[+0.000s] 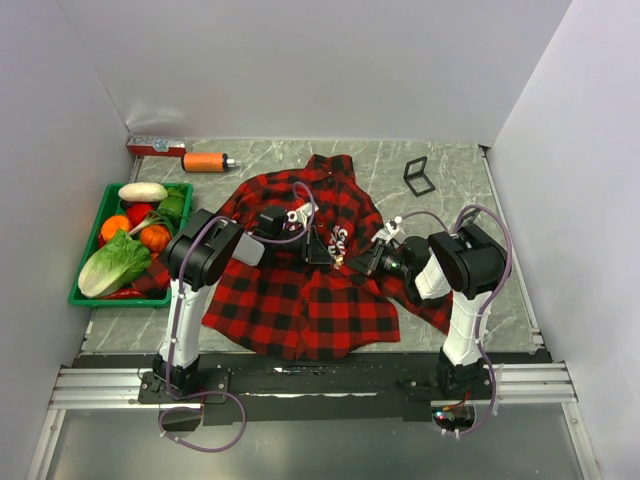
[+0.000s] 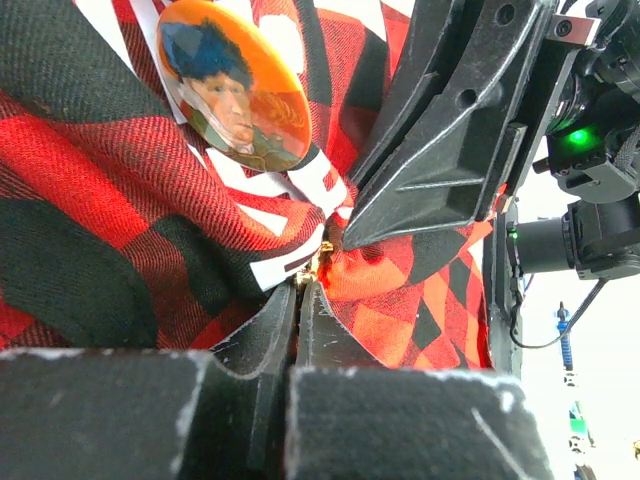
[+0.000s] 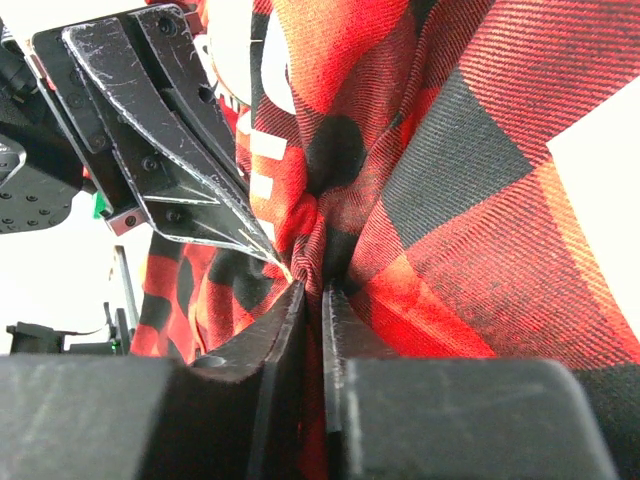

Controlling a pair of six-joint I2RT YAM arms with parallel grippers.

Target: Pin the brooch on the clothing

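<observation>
A red-and-black checked shirt (image 1: 300,320) with white lettering lies across the table. My left gripper is shut on a small gold brooch (image 2: 320,258), which sits against a fold of the shirt; most of it is hidden by fingers and cloth. Whether its pin passes through the fabric cannot be seen. From the other side, my right gripper straddles a gathered fold of red cloth (image 3: 312,245), its fingers a narrow gap apart with fabric between them. The two grippers' tips are close together at the shirt's middle (image 1: 339,262).
A round portrait badge (image 2: 235,85) lies on the shirt close by. At the left stands a green crate (image 1: 75,290) of vegetables. An orange bottle (image 1: 205,162), a red box (image 1: 157,146) and a black folding frame (image 1: 418,176) lie along the back.
</observation>
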